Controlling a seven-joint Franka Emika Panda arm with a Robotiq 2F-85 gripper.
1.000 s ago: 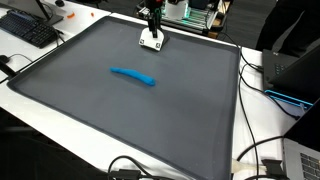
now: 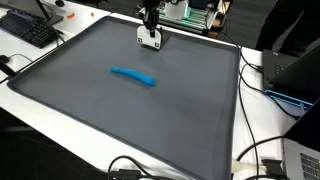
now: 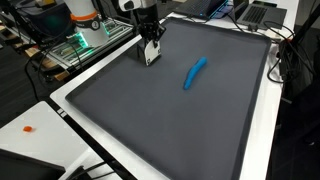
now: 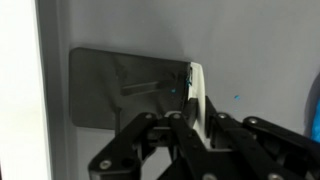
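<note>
A thin white plate, with a separate black stand beside it, stands at the far edge of the grey mat. Seen in the wrist view, a black stand lies left of my fingers, with a thin white edge (image 4: pixel 197 82) running up from between them. My gripper (image 3: pixel 152 38) reaches down at the edge of the black stand and is shut on the thin white plate. The fingertips are partly hidden by the plate and the gripper's own body.
A curved blue object (image 2: pixel 132 75) lies on the mat (image 2: pixel 170 120), apart from the plate and the stand. Most of the mat is bare. A keyboard (image 2: pixel 30 28) and cables lie off its left side, with a laptop (image 3: pixel 245 15) beyond the mat.
</note>
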